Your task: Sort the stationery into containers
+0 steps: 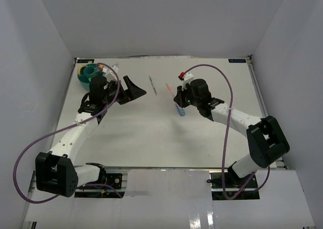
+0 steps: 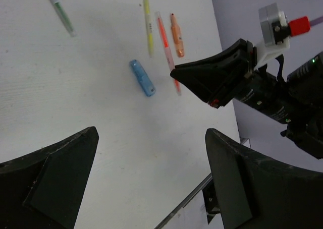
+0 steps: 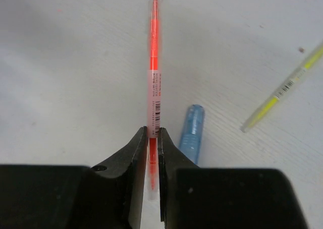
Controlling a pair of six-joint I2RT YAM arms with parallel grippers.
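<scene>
My right gripper is shut on a red highlighter (image 3: 154, 42), held raised over the table in the right wrist view. Below it lie a blue marker (image 3: 191, 133) and a yellow highlighter (image 3: 282, 88). The left wrist view also shows an orange marker (image 2: 177, 35) and a green pen (image 2: 60, 12), which lies near the table's middle in the top view. My left gripper (image 1: 133, 90) hangs open over the table's left half. Green containers (image 1: 86, 81) stand at the back left, partly hidden by the left arm.
The table (image 1: 151, 138) is clear across the front middle and at the back right. Grey walls surround the back and both sides. Purple cables loop over both arms.
</scene>
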